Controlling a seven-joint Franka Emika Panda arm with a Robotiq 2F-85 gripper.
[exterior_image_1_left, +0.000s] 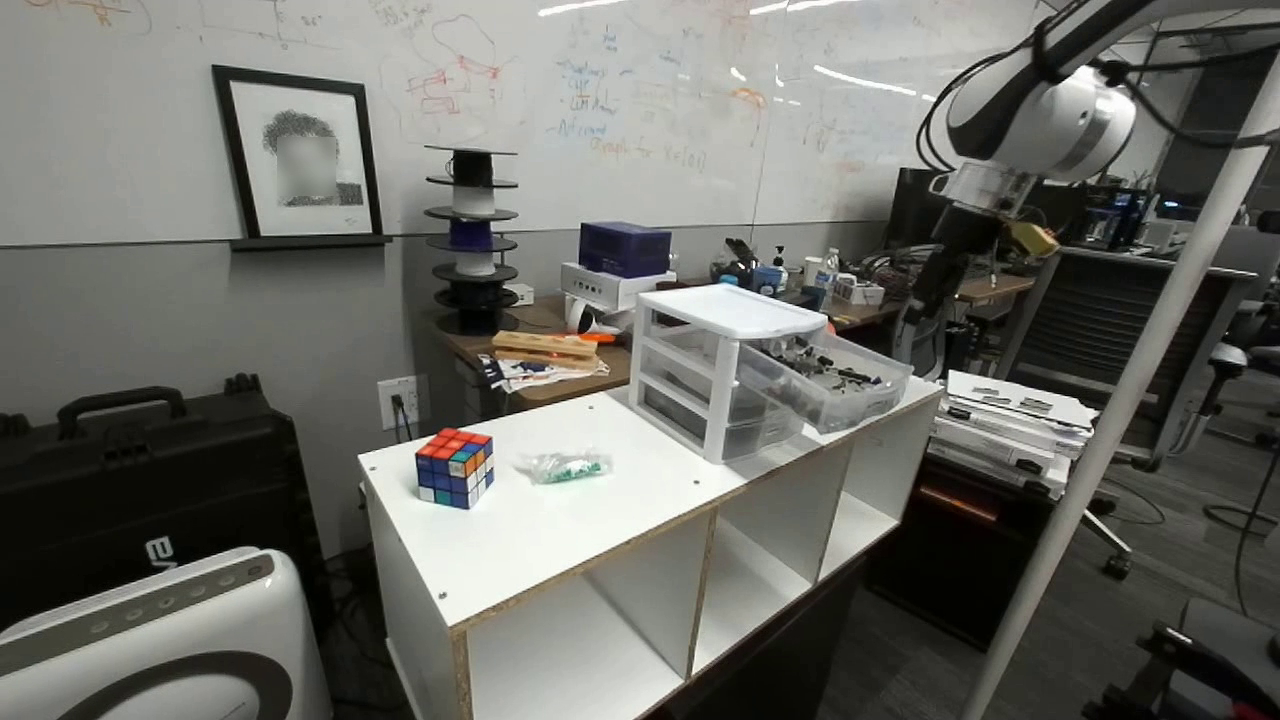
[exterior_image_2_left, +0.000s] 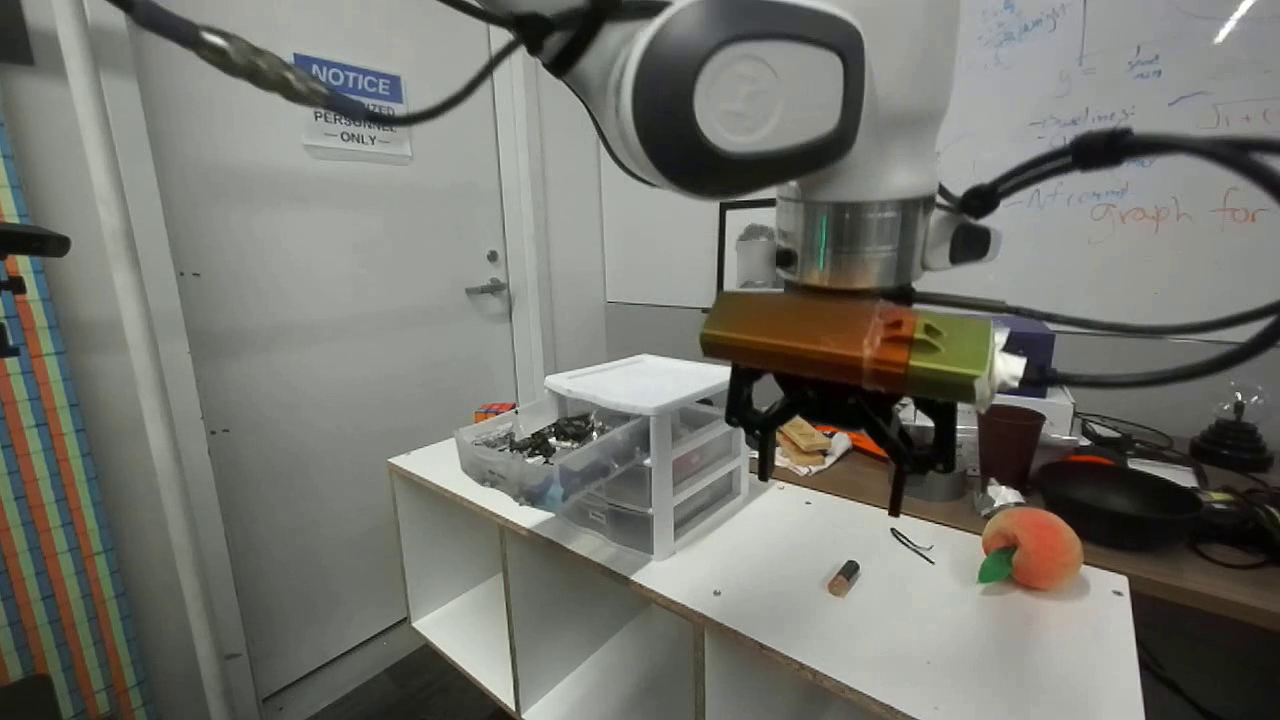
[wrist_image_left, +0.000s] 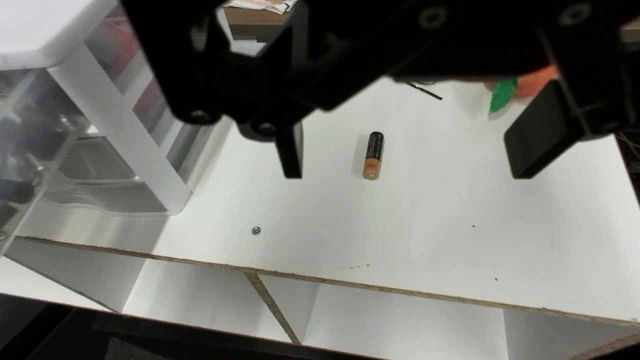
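Note:
My gripper (exterior_image_2_left: 831, 486) hangs open above the white shelf top, nothing between its fingers. Below it lies a small battery (exterior_image_2_left: 843, 578), black with a copper end; in the wrist view the battery (wrist_image_left: 373, 157) shows between the spread fingertips, on the surface beneath them. A peach (exterior_image_2_left: 1041, 550) with a green leaf rests near the right end in exterior view 2. Between peach and battery is a thin black strip (exterior_image_2_left: 912, 546). The clear drawer unit (exterior_image_1_left: 721, 396) has its top drawer (exterior_image_1_left: 882, 402) pulled out, full of dark small items.
Exterior view 1 shows a Rubik's cube (exterior_image_1_left: 453, 468) and a clear bag with green contents (exterior_image_1_left: 566, 467) on the shelf. Bare surface surrounds the battery. A desk behind the shelf carries a black pan (exterior_image_2_left: 1118, 504).

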